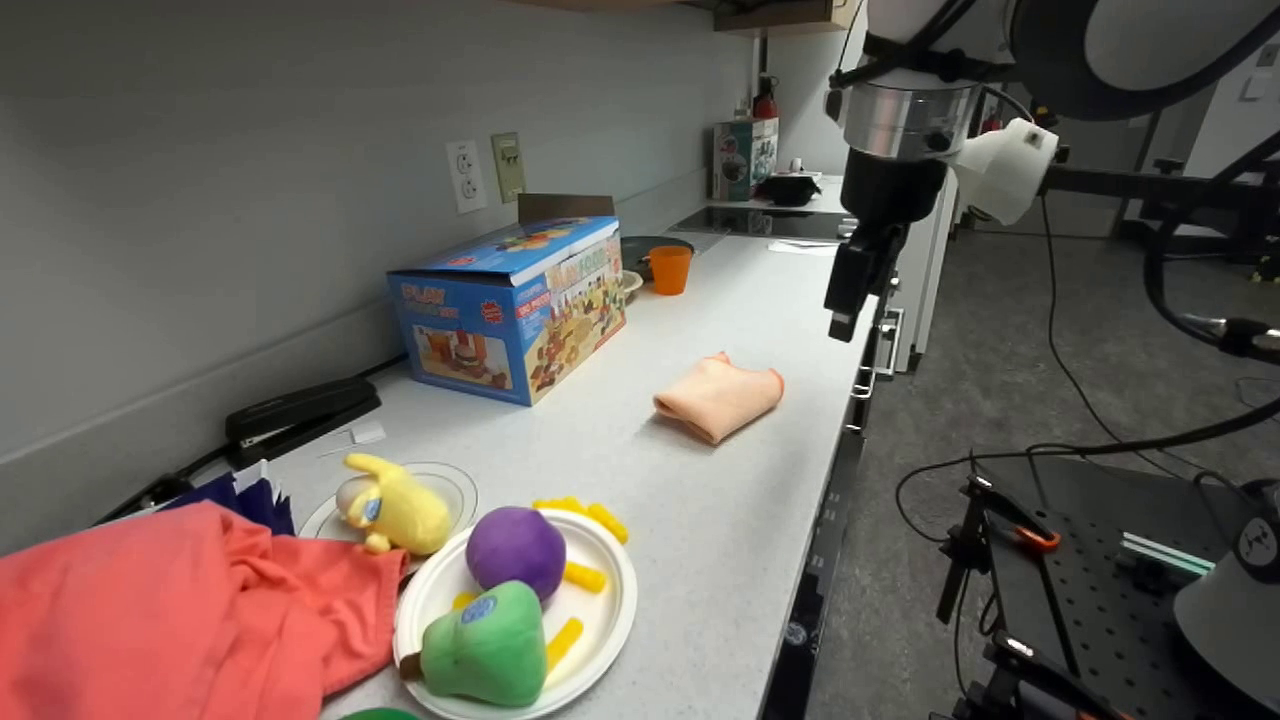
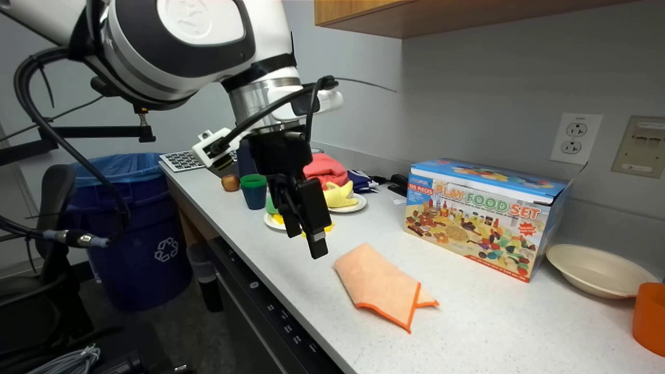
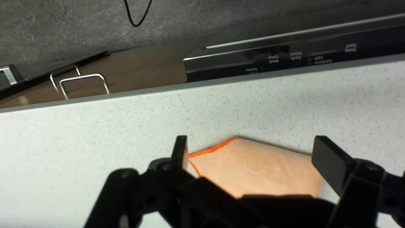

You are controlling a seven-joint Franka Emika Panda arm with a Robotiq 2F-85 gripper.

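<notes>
A folded peach cloth with orange edging lies on the white counter, clear of the plates and the box. Above the counter's front edge hangs my gripper, higher than the cloth and apart from it. In the wrist view, the cloth shows between and below the widely parted fingers, its lower part hidden behind the gripper body. Nothing is held; the gripper is open. From the other side, the cloth rests just beyond and below the gripper.
The play food box stands against the wall, an orange cup farther along. A white plate bears a green plush pear, a purple plush ball and yellow pieces. A red cloth lies nearby. Bare counter surrounds the peach cloth.
</notes>
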